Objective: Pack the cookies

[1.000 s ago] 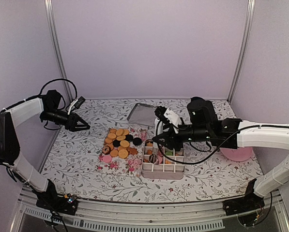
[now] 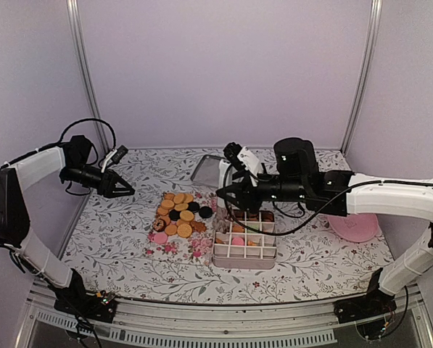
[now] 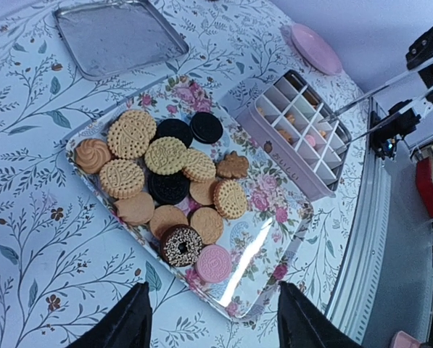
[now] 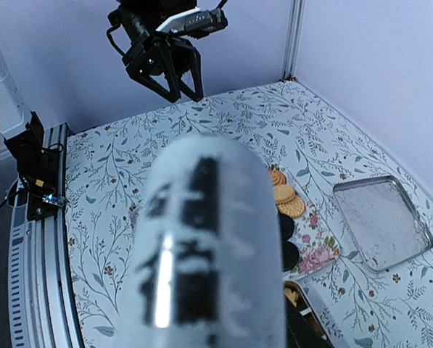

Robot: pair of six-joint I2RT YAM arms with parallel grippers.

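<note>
Cookies of several kinds [image 3: 165,156] lie on a floral tray [image 3: 249,290], bunched towards its far left half in the left wrist view. Beside it stands a divided box [image 2: 244,262] with some cookies in its compartments, including a pink one [image 2: 237,241]. Metal tongs [image 2: 223,174] hang over the box's left side, my right gripper [image 2: 234,196] shut on them. Their two legs [image 3: 376,90] are spread apart over the box in the left wrist view. The tongs' handle [image 4: 201,246] hides most of my right fingers. My left gripper stands open, empty, away from the tray.
An empty metal tray [image 3: 122,36] lies behind the cookies, and a pink plate [image 2: 354,227] is at the right beneath the right arm. The patterned table is clear between the left gripper and the cookie tray, and along the front.
My right gripper has moved left and slightly up with the tongs, from over the box's middle towards its left edge. The left arm has stayed still.
</note>
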